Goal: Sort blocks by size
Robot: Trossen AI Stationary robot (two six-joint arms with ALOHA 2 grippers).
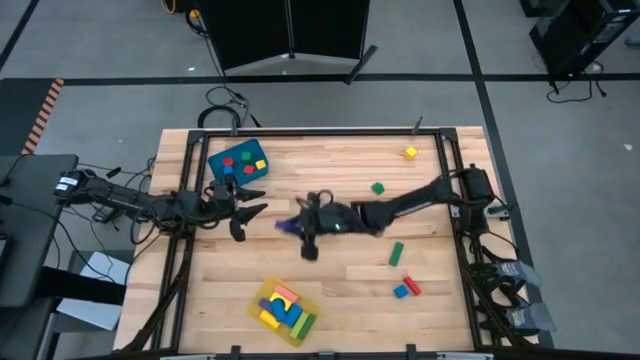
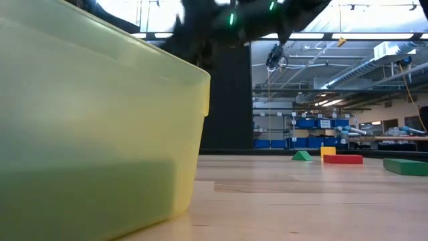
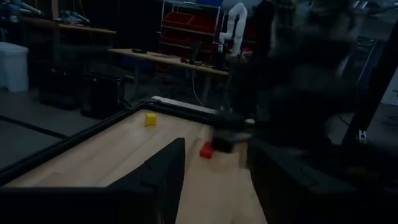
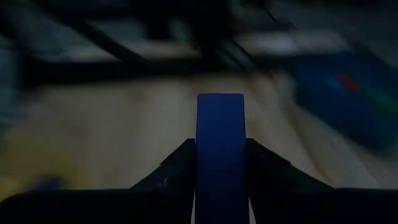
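A long blue block stands out between the fingers of my right gripper, which is shut on it and raised over the middle of the table. In the high view that block's end points left. The yellow bin at the front holds long and large blocks of several colours. At the back left, the blue bin holds several small blocks. My left gripper is open and empty, just in front of the blue bin.
Loose on the right half lie a yellow cube, a green block, a long green block, a blue cube and a red block. The front centre-right wood has a long green block, a blue cube and a red block on it.
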